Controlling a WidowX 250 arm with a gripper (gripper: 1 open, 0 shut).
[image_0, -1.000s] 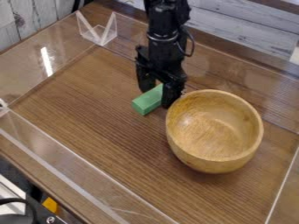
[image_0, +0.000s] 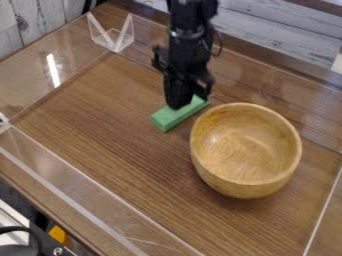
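A green block (image_0: 178, 113) lies flat on the wooden table, just left of a round wooden bowl (image_0: 243, 150). The black gripper (image_0: 177, 98) hangs just above the block's far part, reaching down from the top of the view. Its fingers are blurred, and whether they are open or shut cannot be made out. The block rests on the table.
Bare table (image_0: 94, 150) takes up the left and the front. Pale walls edge the table at the back and left. A clear V-shaped plastic piece (image_0: 115, 35) is at the upper left.
The gripper has risen, uncovering more of the green block. The bowl stays where it was.
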